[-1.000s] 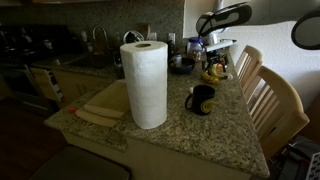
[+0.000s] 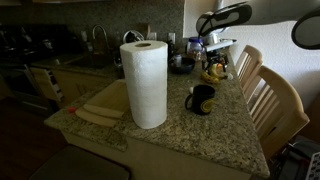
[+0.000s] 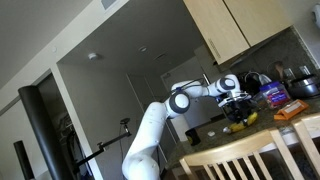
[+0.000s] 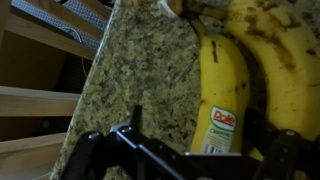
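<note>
Several bananas lie together on the counter, yellow with brown spots. In the wrist view one banana (image 4: 222, 92) with a Dole sticker (image 4: 220, 130) lies nearest the gripper's middle, and another banana (image 4: 285, 65) rests to its right. My gripper is open, its dark fingers reaching in from the bottom edge, one on each side of the stickered banana. Whether they touch it cannot be told. From outside, the gripper (image 2: 213, 58) points down over the bananas (image 2: 213, 74) at the counter's far end; the lower fruit is partly hidden there.
A paper towel roll (image 2: 147, 85) and a black mug (image 2: 201, 99) stand nearer on the counter. Behind the bananas are a dark bowl (image 2: 181, 65) and jars. Wooden chairs (image 2: 275, 105) line the counter's right edge. An orange package (image 3: 291, 109) lies close by.
</note>
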